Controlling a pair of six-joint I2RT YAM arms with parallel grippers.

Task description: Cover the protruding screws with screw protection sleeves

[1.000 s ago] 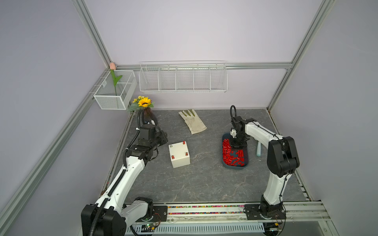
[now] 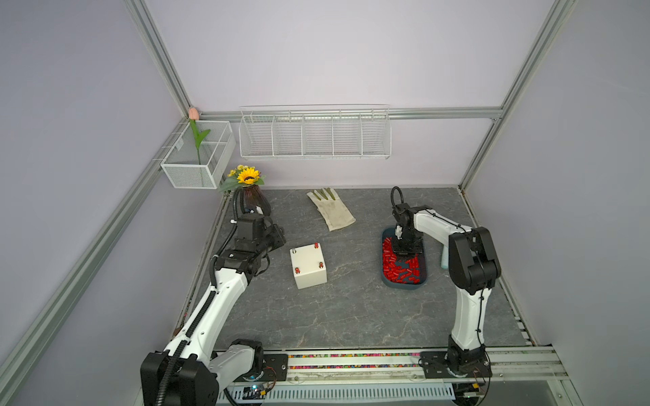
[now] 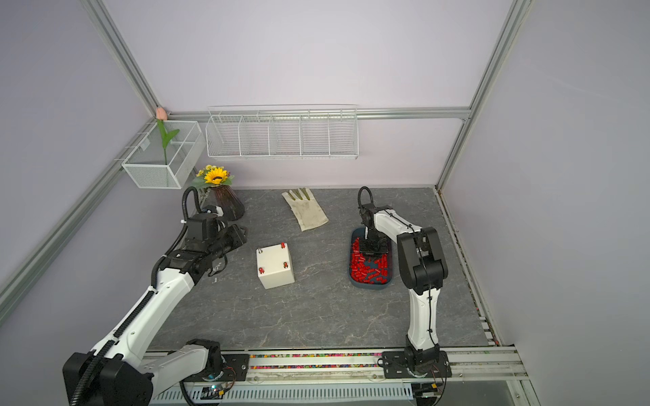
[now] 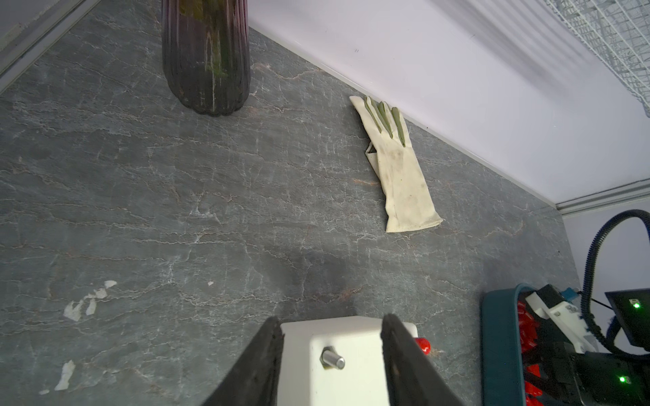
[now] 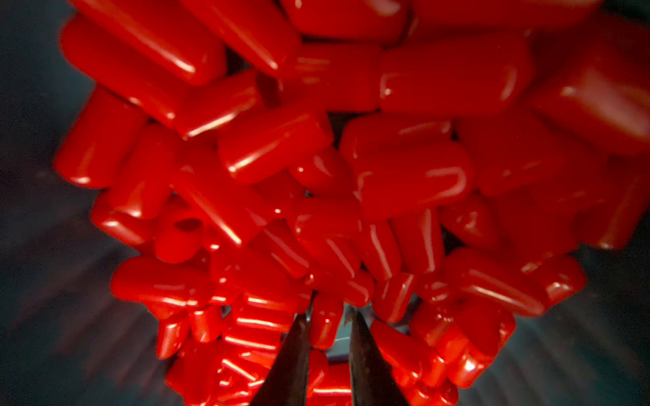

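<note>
A white block (image 2: 308,265) stands on the table left of centre. On its top, one bare metal screw (image 4: 333,360) sticks up, while the other corners in the top views carry red sleeves, such as the one at the back right (image 2: 316,245). My left gripper is open and empty, held back from the block's left side. Over in the dark blue tray (image 2: 404,286), many red sleeves (image 5: 413,179) lie heaped. My right gripper is lowered among them, fingers parted; one sleeve (image 5: 326,323) shows between the fingertips, contact unclear.
A glove (image 2: 331,209) lies at the back of the table. Behind my left arm stands a dark vase with sunflowers (image 2: 248,177). Wire baskets (image 2: 315,134) hang on the back wall. Bare table separates block and tray.
My right arm's elbow has swung left, and its wrist has shifted slightly left and lower over the tray. The left gripper has moved a touch to the left; the block stays put.
</note>
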